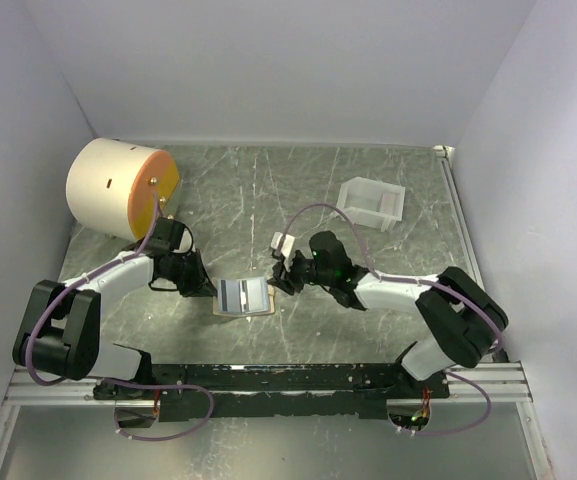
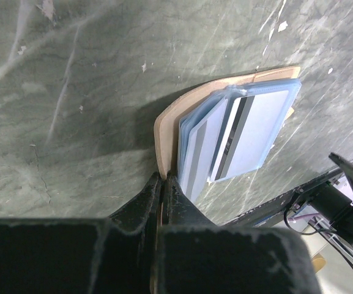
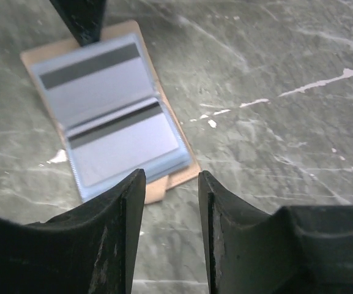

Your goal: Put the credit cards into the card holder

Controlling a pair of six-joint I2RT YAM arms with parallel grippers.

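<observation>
The tan card holder (image 2: 171,138) lies spread on the table, its clear sleeves fanned out. Striped cards (image 2: 257,125) show in the sleeves, and a white strip edges the upper one in the left wrist view. My left gripper is shut on the holder's tan edge. In the right wrist view, the left gripper's dark tip meets the far end of the holder (image 3: 182,174), where two striped panels lie side by side. My right gripper is open just off the holder's near edge, nothing between its fingers.
A white divided tray (image 1: 346,196) stands at the back right. At the far left sits a large cream drum with an orange face (image 1: 143,190). The marbled table (image 1: 258,200) is clear behind the holder.
</observation>
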